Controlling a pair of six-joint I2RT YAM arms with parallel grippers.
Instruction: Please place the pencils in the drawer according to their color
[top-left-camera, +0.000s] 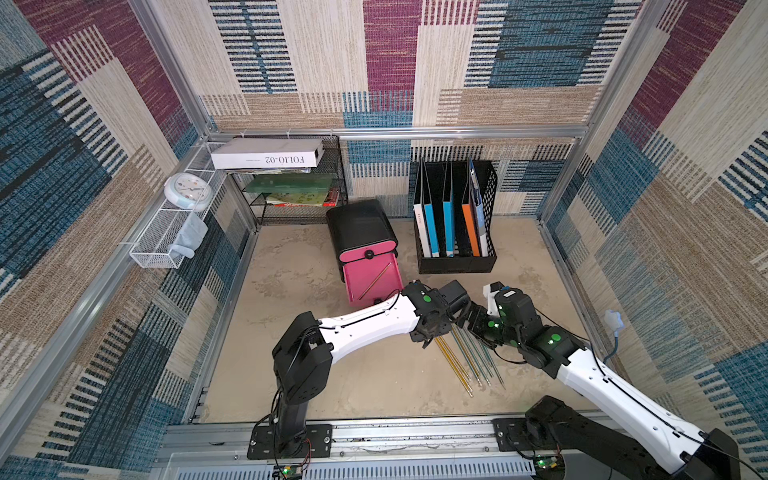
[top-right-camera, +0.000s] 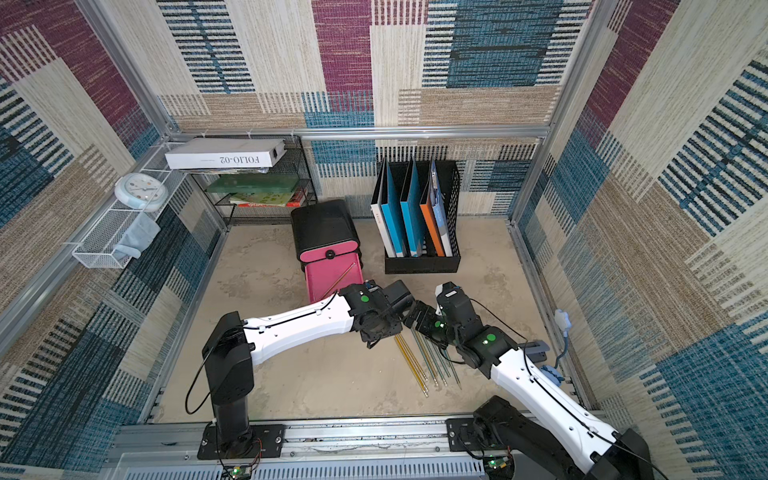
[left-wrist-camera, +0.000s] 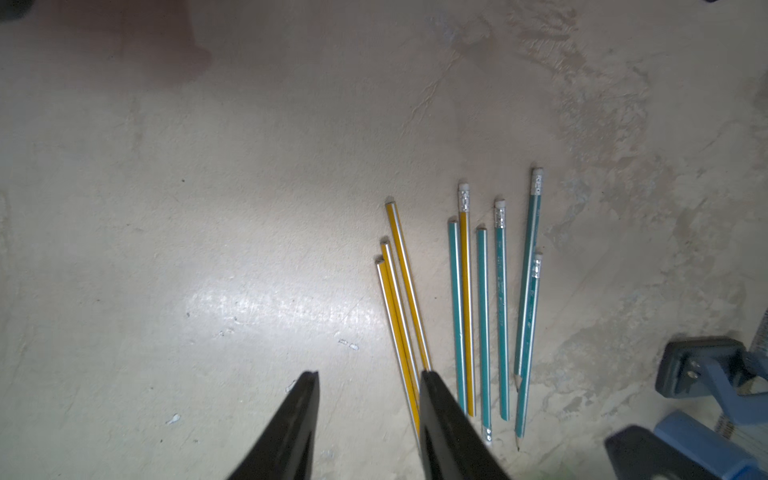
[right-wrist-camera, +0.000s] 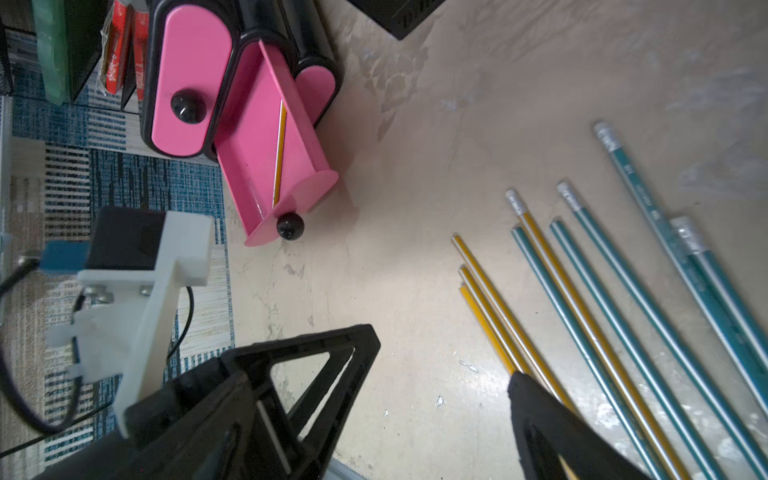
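A black organiser (top-left-camera: 360, 228) with a pink front has its pink drawer (right-wrist-camera: 248, 120) pulled out, and a yellow pencil (right-wrist-camera: 280, 152) lies inside it. Three yellow pencils (left-wrist-camera: 409, 280) lie close together on the table. To their right are several teal pencils (left-wrist-camera: 483, 320), with one more yellow pencil (left-wrist-camera: 466, 296) among them. My left gripper is open above the table, with the lower ends of the yellow pencils near its right finger. My right gripper stands open and empty beside the left one, above the pencils.
Behind the pencils stands a black file holder (top-left-camera: 456, 264) with folders. A wire shelf (top-left-camera: 340, 180) holding a white folio box (top-left-camera: 268, 153) is at the back left. Both arms' wrists are close together over the table. Table space on the left is clear.
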